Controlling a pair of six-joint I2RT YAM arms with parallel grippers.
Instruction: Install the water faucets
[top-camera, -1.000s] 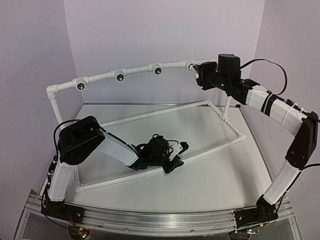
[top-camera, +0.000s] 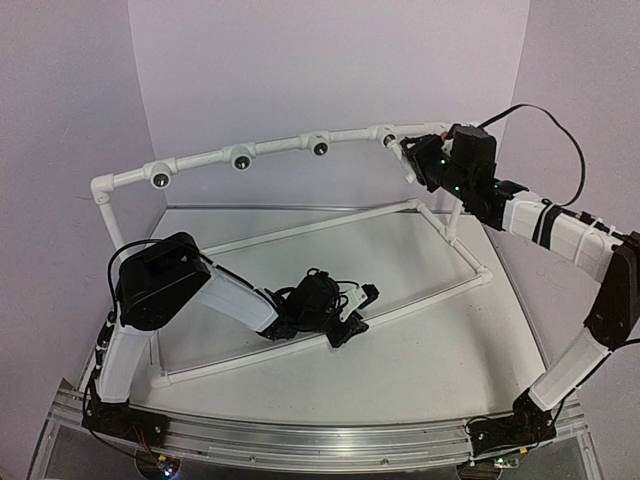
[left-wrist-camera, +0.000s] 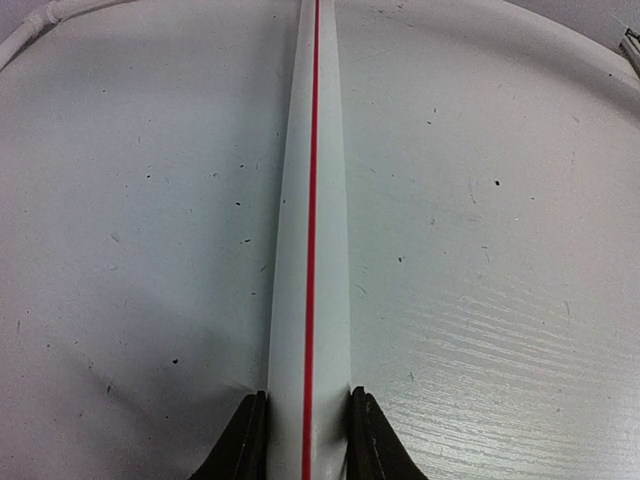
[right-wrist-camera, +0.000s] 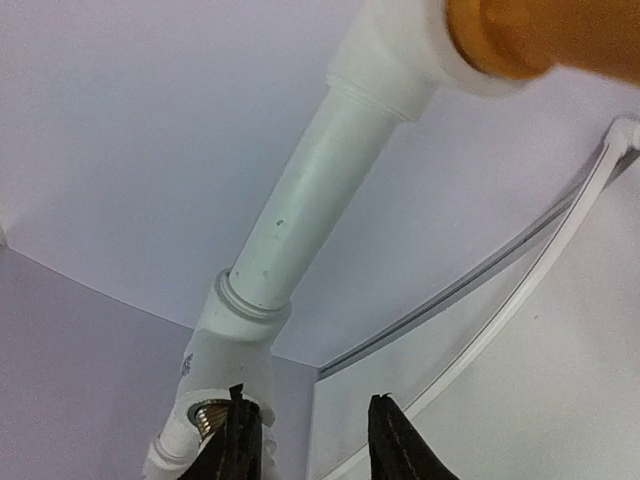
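A white pipe frame (top-camera: 280, 146) carries tee sockets along its top bar. In the rightmost socket (top-camera: 383, 134) sits a white faucet (top-camera: 405, 165), tilted downward, beside my right gripper (top-camera: 418, 160). The right wrist view shows a threaded metal fitting (right-wrist-camera: 210, 418) at that tee, partly hidden by a finger; my right gripper is open with a gap between its fingers. In the left wrist view my left gripper is shut on the lower white pipe (left-wrist-camera: 290, 250), which has a red stripe.
An orange part (right-wrist-camera: 530, 30) shows at the upper right of the right wrist view. The white board (top-camera: 430, 370) is clear in front of the frame. Grey walls surround it.
My right arm has moved slightly down and right; more of the faucet shows, tilted, and the top bar appears shifted slightly. The left arm has not moved.
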